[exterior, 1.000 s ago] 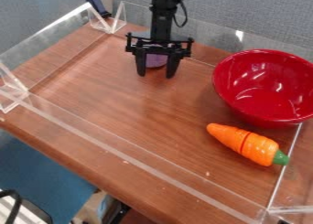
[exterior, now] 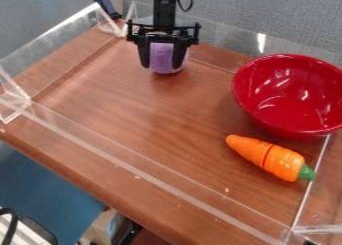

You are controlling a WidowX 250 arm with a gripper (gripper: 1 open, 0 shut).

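Note:
At the back of the wooden table, my black gripper (exterior: 162, 45) is over a purple object (exterior: 162, 59), its fingers reaching down around it; whether they press on it is not clear. A glossy red bowl (exterior: 286, 97) stands at the right. An orange toy carrot (exterior: 263, 156) with a green tip lies in front of the bowl.
A clear low barrier (exterior: 147, 174) borders the wooden tabletop (exterior: 120, 109). The middle and left of the table are bare. Blue floor shows beyond the front-left edge.
My gripper has moved a little toward the back and left, uncovering more of the purple object.

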